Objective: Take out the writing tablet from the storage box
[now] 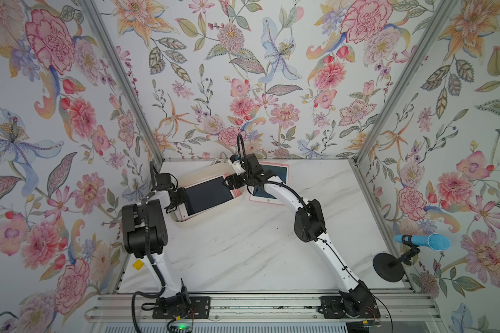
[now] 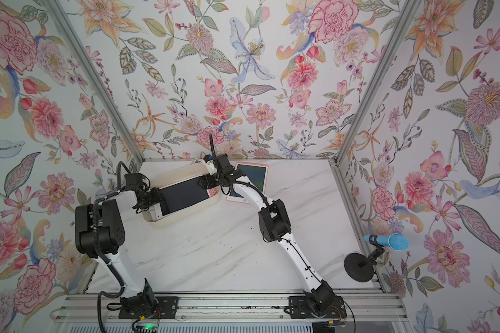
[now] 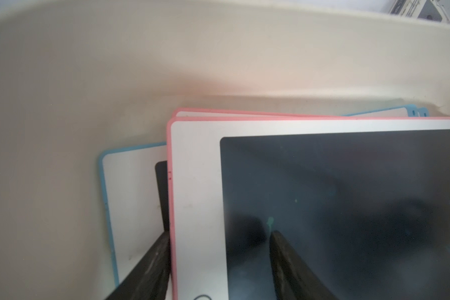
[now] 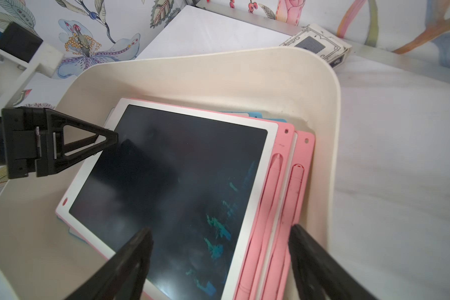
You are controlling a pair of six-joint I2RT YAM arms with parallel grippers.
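The cream storage box [image 1: 211, 209] stands at the table's back left. Inside lies a stack of writing tablets, topped by a pink-edged writing tablet [image 4: 185, 185] with a dark screen. Beneath it, another pink-edged tablet and a blue-edged tablet [image 3: 132, 195] stick out. My left gripper is open at the top tablet's left end, one finger outside its pink edge and the other over the screen. Over the stack's right end my right gripper is open, its fingers well apart and nothing held. Contact with the tablets cannot be told.
A pink-edged tablet [image 1: 281, 173] lies on the table right of the box, partly under my right arm. A small card box [image 4: 330, 47] sits behind the storage box. A blue cylinder on a black stand [image 1: 387, 267] is at the front right. The table's middle is clear.
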